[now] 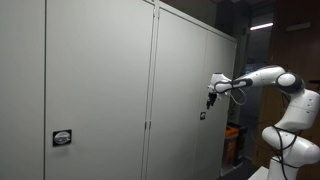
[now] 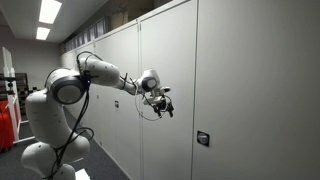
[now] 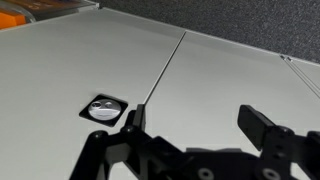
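Tall pale cabinet doors (image 1: 100, 70) fill most of exterior view 1. A dark square latch with a round silver face (image 3: 104, 109) shows in the wrist view, left of the seam between two doors. My gripper stands open in front of the doors, its dark fingers wide apart with nothing between them. In exterior view 1 the gripper (image 1: 211, 101) hangs just above and right of a door latch (image 1: 202, 116). Exterior view 2 has the gripper (image 2: 168, 108) pointing toward the doors; how far off the surface cannot be told.
Another latch (image 1: 62, 137) sits on a door farther left. An orange bin (image 1: 231, 143) stands below the arm, near the cabinet's right end. Red items (image 2: 8, 105) are at the far left of exterior view 2. Space before the left doors looks free.
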